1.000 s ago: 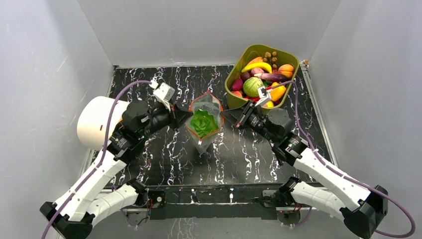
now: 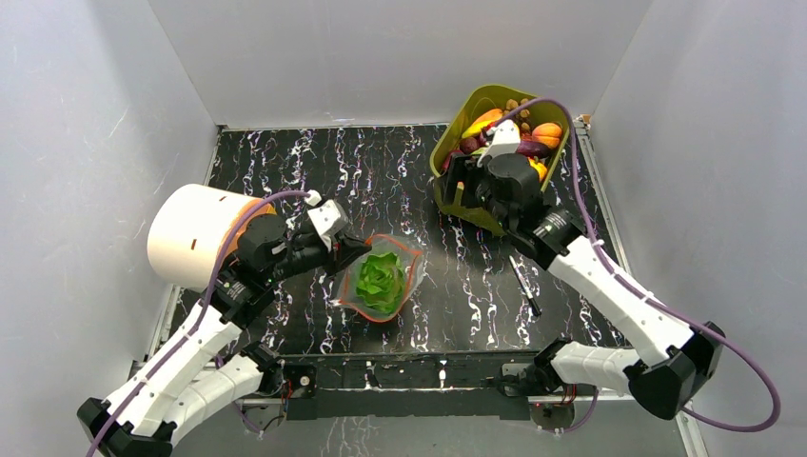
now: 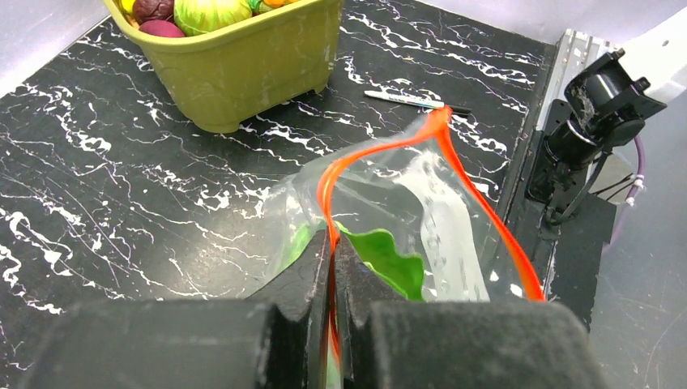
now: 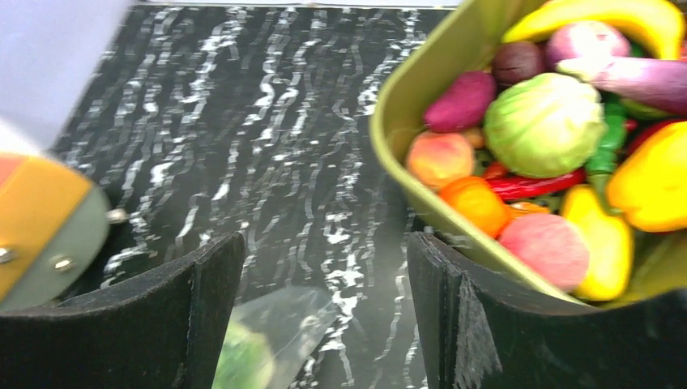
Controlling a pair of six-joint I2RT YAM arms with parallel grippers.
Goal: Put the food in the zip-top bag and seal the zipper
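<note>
A clear zip bag (image 2: 416, 255) with an orange zipper rim hangs open-mouthed from my left gripper (image 2: 367, 246). That gripper is shut on the rim, which shows as an orange strip between its fingers in the left wrist view, where the bag (image 3: 454, 219) spreads to the right. Inside the bag lies a green leafy lettuce (image 2: 381, 282). My right gripper is open with nothing between its fingers, over by the front left side of the green basket; the top view shows its fingers poorly. A blurred corner of the bag (image 4: 304, 316) shows below it.
The green basket (image 2: 491, 222) of toy fruit and vegetables stands at the back right. On the table, right of the bag, lies a marker pen (image 2: 524, 286). A white cylinder (image 2: 195, 233) stands at the left. The back middle of the table is clear.
My right gripper has let go of the bag's right side and moved back and right towards the basket. The bag has swung and turned at my left gripper, its mouth shifting forward.
</note>
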